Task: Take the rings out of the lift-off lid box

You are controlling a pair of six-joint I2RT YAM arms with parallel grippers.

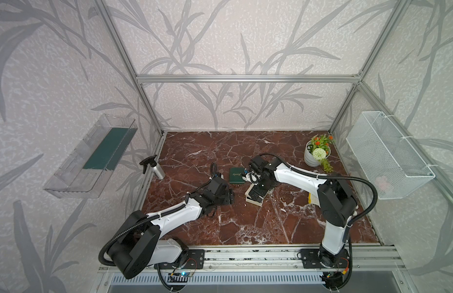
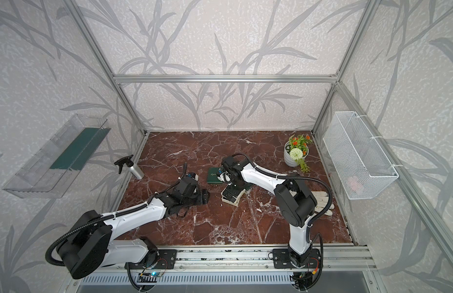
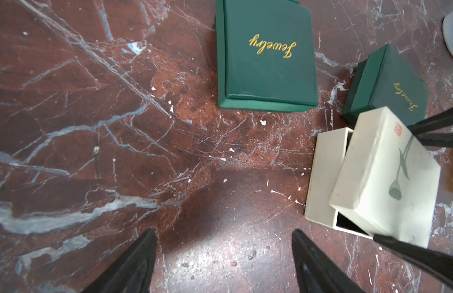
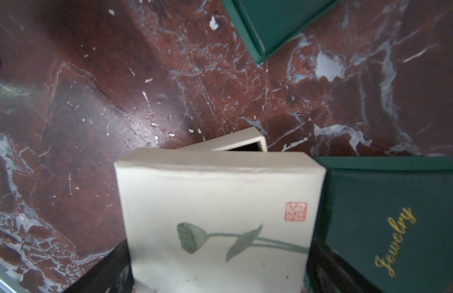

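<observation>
A white lift-off lid box sits at mid-table. Its lid (image 3: 405, 183), printed with a grey-green plant, lies tilted and askew over the white base (image 3: 325, 178). A dark gap shows between lid and base; no rings are visible. My right gripper is open wide, one finger on either side of the lid; whether they touch it is hard to tell. To the left of the box, my left gripper hangs low over bare table, its fingers apart and nothing between them.
One green jewelry box (image 3: 270, 51) stands behind the white box, and another green jewelry box (image 4: 392, 224) is close beside it. A potted plant (image 1: 316, 151) and spray bottle (image 1: 153, 167) are at the sides. Table left of the white box is clear.
</observation>
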